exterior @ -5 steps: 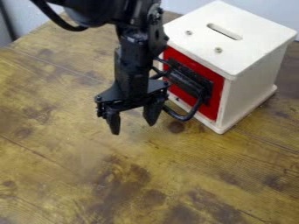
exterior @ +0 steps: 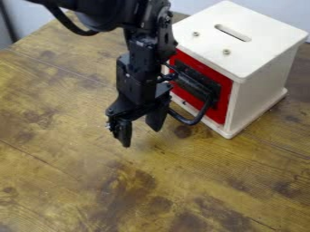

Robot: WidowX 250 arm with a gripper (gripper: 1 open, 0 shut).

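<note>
My black gripper [exterior: 140,123] hangs low over the wooden tabletop, just left of a white wooden box [exterior: 252,68] with a red front [exterior: 219,111]. It is open, its two fingers apart with nothing seen between them. A black fitting [exterior: 197,82] is on the red front, partly hidden behind my arm, and a black cable loops down beside it.
The wooden surface [exterior: 72,181] is bare to the left and in front. The box fills the upper right, and a pale wall shows at the top left corner.
My gripper has turned slightly about its vertical axis and shifted a little, staying low beside the box. The box has not moved.
</note>
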